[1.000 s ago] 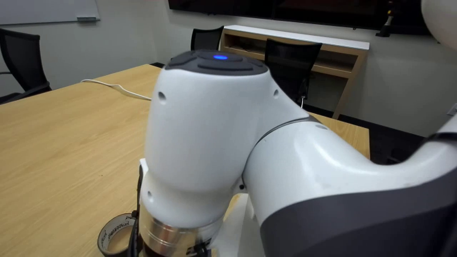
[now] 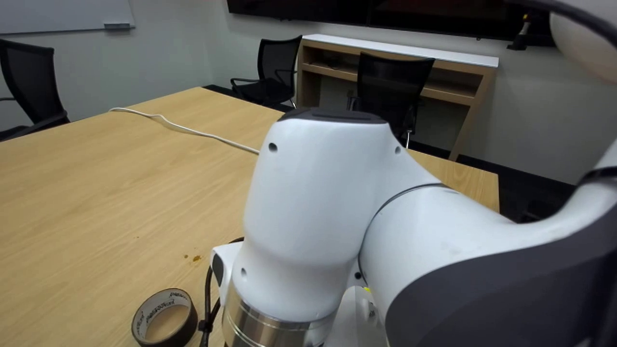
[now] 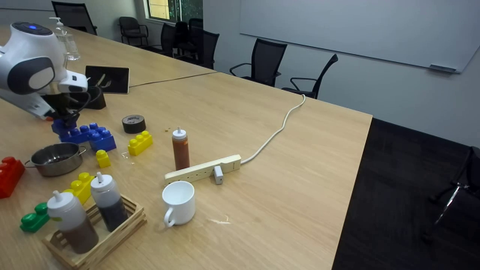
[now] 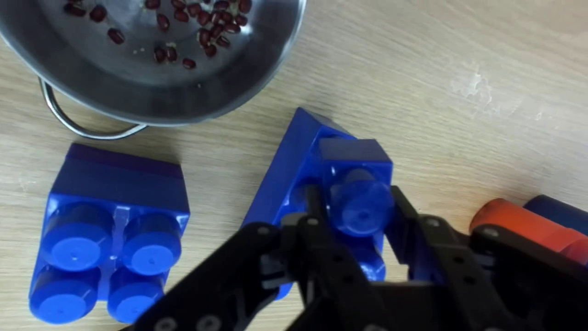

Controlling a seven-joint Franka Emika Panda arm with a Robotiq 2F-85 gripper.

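Note:
In the wrist view my gripper is shut on a small blue block (image 4: 361, 193) with one round stud, a finger on either side. Right beneath it lies a longer blue brick (image 4: 275, 179) with a sloped end, partly covered by the block and fingers. Whether the two touch, I cannot tell. A blue brick with several studs (image 4: 113, 231) rests to the left. From exterior view 2, the held block shows as a dark blue shape (image 3: 59, 127) under the arm, near the blue bricks (image 3: 102, 140). Exterior view 1 hides the gripper behind the arm.
A metal pot (image 4: 182, 99) with red beans stands close to the bricks. An orange-red object (image 4: 507, 220) lies on the other side. Black tape (image 3: 133, 123), yellow bricks (image 3: 140, 143), a sauce bottle (image 3: 180, 150) and a white mug (image 3: 178, 202) stand farther off.
In exterior view 1 the arm's wrist has shifted right and lower, uncovering more of the tape roll and the white cable. The tape roll has stayed put.

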